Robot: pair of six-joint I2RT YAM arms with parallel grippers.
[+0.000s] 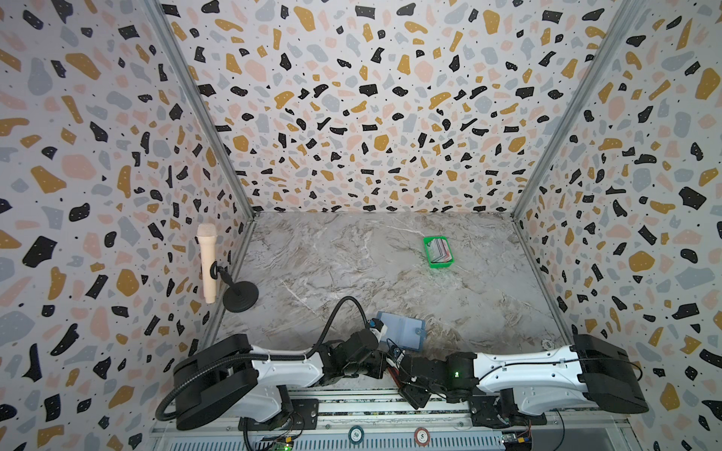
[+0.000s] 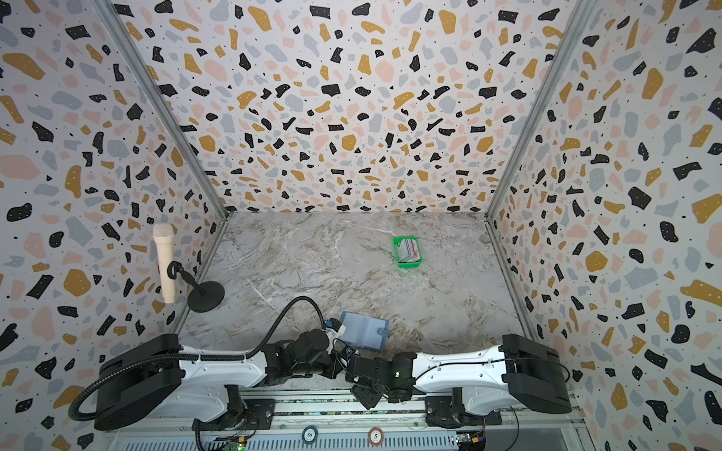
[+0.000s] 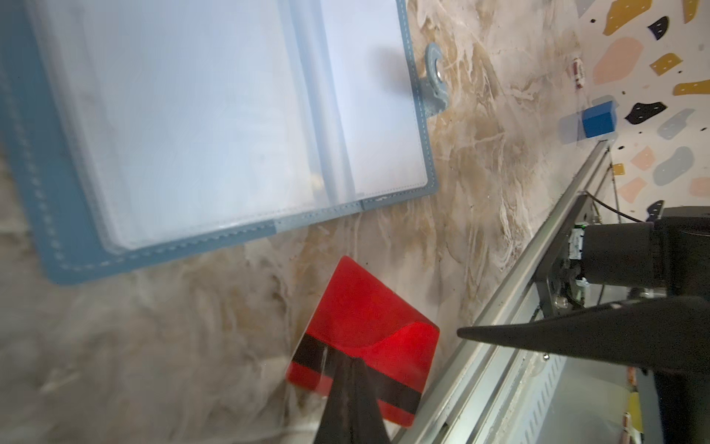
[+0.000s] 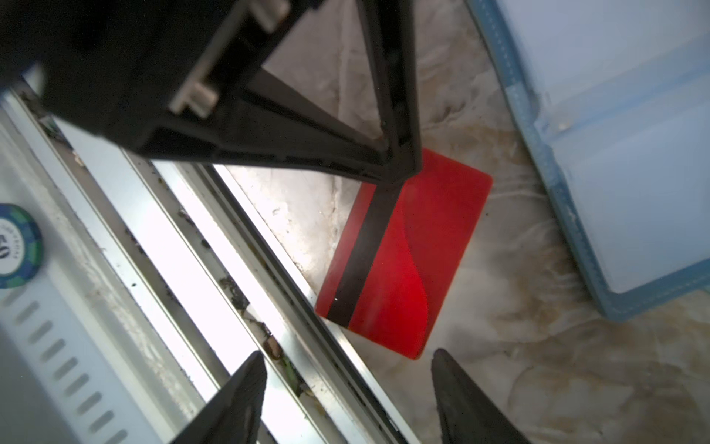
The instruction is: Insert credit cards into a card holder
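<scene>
Near the front edge, a red card with a black stripe (image 4: 392,281) lies loose on the table under my left gripper, whose fingers are closed together. My right gripper is open, its fingertips (image 4: 445,362) spread apart just short of the card's other end. Nothing sits between them. Beside the card lies the light blue card holder (image 3: 185,118), spread open on the table with clear sleeves up and its snap tab (image 3: 435,81) sticking out. At the back, a green basket (image 1: 440,265) holds a stack of cards (image 1: 439,250).
A metal rail (image 4: 296,355) runs along the table's front edge, close to the card and the right fingers. A microphone-like object on a black stand (image 1: 240,297) is at the left. Wide bare marble table (image 1: 331,255) lies between holder and basket.
</scene>
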